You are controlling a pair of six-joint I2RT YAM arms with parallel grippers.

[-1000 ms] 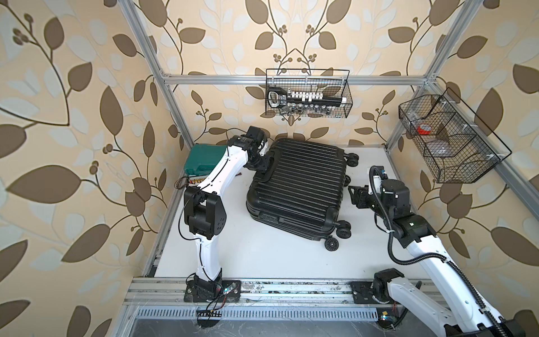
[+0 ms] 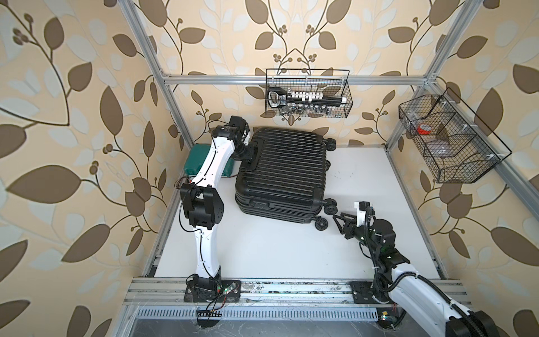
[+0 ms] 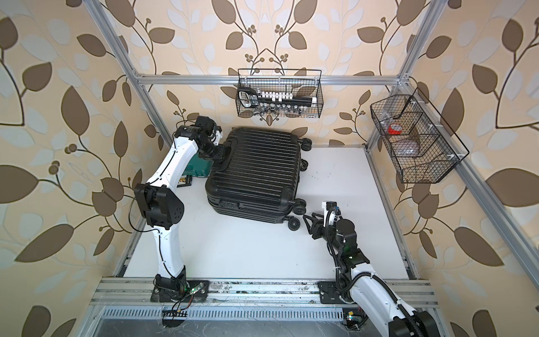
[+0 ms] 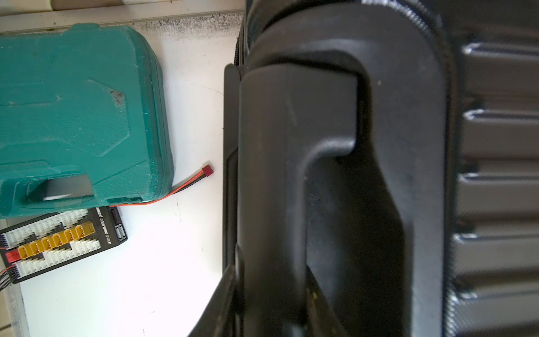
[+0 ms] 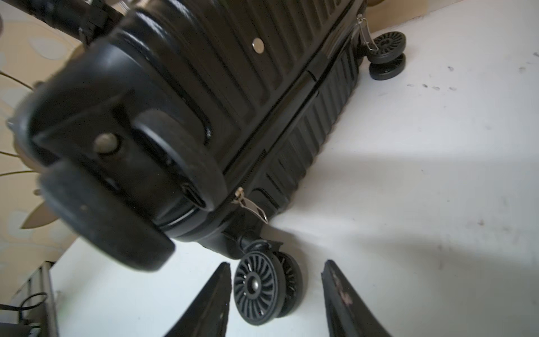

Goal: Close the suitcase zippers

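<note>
The black suitcase (image 2: 283,174) lies flat on the white table, wheels to the right. My left gripper is shut on the suitcase's top handle (image 4: 272,168) at its left end. My right gripper stands part open near the lower right wheel (image 5: 258,283), with nothing between its fingers. In the right wrist view, a zipper pull (image 5: 252,205) hangs on the zipper seam just above that wheel, and another zipper pull (image 5: 365,31) is by the far wheel.
A teal case (image 4: 78,95) and a charging board (image 4: 61,241) sit at the table's left back. Wire baskets (image 2: 308,92) hang on the back and right walls. The table is clear in front and at right of the suitcase.
My left gripper and the suitcase have moved left and toward the back. The right arm has lowered and moved toward the front left.
</note>
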